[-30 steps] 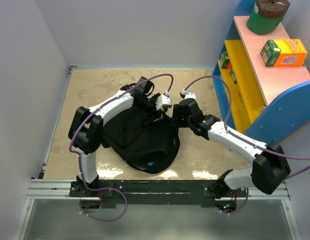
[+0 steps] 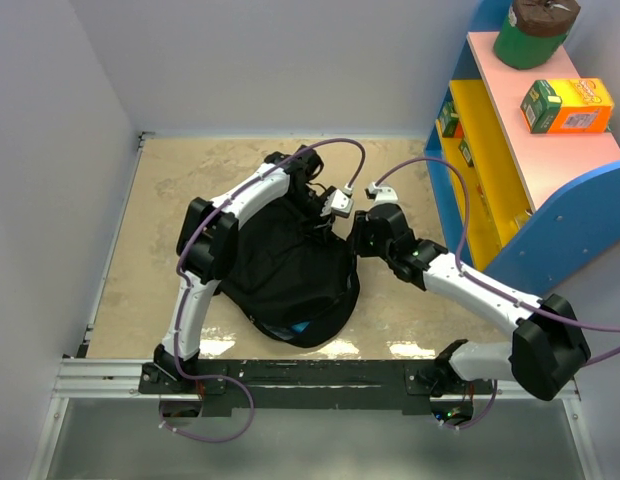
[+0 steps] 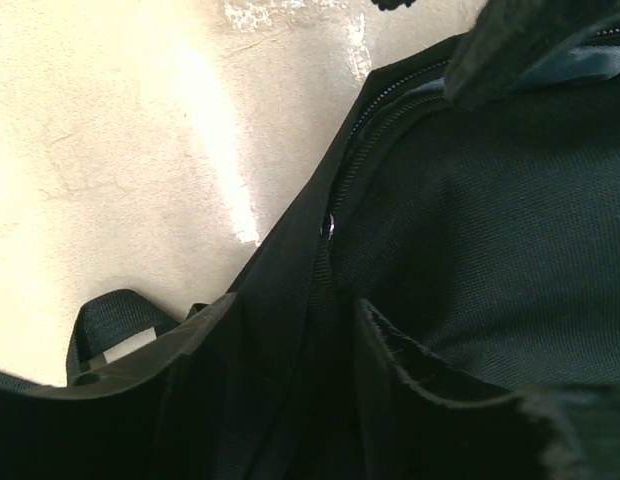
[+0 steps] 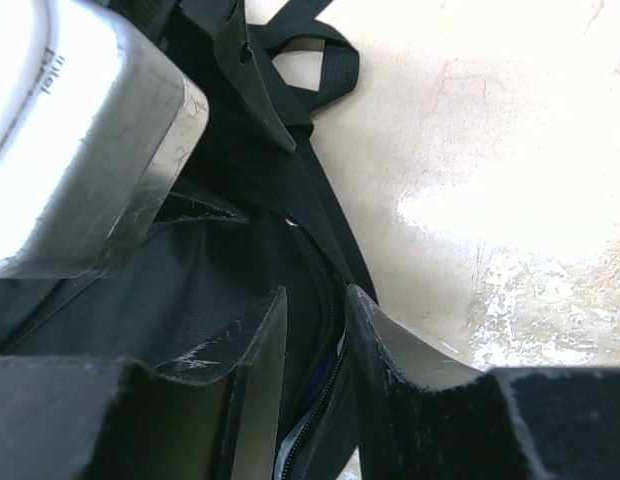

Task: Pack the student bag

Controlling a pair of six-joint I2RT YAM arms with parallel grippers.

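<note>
A black bag [image 2: 280, 280] lies open on the floor, a blue patch inside its lower part. My left gripper [image 2: 330, 225] is over the bag's upper right; in the left wrist view its fingers [image 3: 400, 370] straddle the zipped edge [image 3: 330, 200], part open, with fabric between or beneath; contact is unclear. My right gripper [image 2: 360, 240] is just to the right, at the bag's edge. In the right wrist view its fingers [image 4: 410, 400] stand a little apart around the zipper edge [image 4: 325, 280]; whether they touch it is unclear. A zipper pull [image 4: 292, 222] shows there.
A blue, pink and yellow shelf unit [image 2: 535, 215] stands at the right, with an orange-green box [image 2: 568, 105] and a green cylinder [image 2: 525, 35] on top. Bare floor [image 2: 145, 250] shows left of the bag. Walls bound the back and left.
The bag looks nearly unchanged.
</note>
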